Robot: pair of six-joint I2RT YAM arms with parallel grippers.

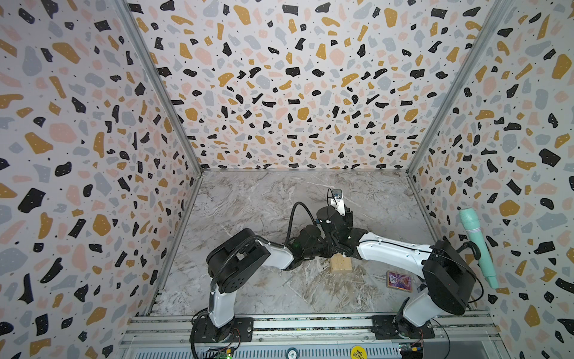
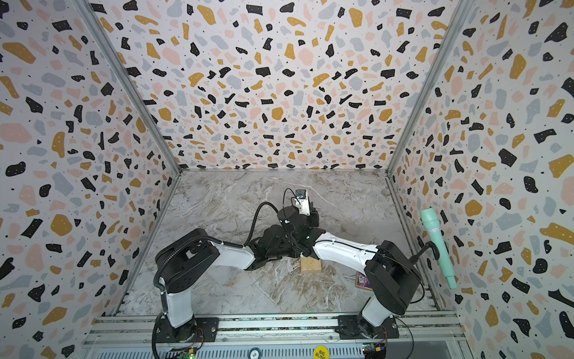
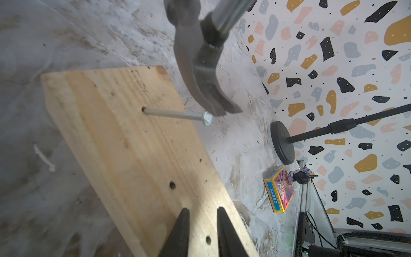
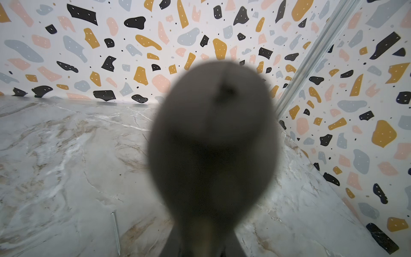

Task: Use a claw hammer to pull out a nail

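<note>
A pale wooden board fills much of the left wrist view, with a long nail standing out of one of its holes. Beside the nail's head hangs the steel claw hammer, its claw tips close to the head; whether they touch cannot be told. My left gripper is over the board, whose wood shows between its fingers. In the right wrist view the hammer's dark handle end looms large and blurred. My right gripper is shut on that handle. From above, the arms hide the hammer head.
Another nail lies loose on the marble table. A small colourful box sits at the front right. A mint-green tube stands out near the right wall. The back of the table is clear.
</note>
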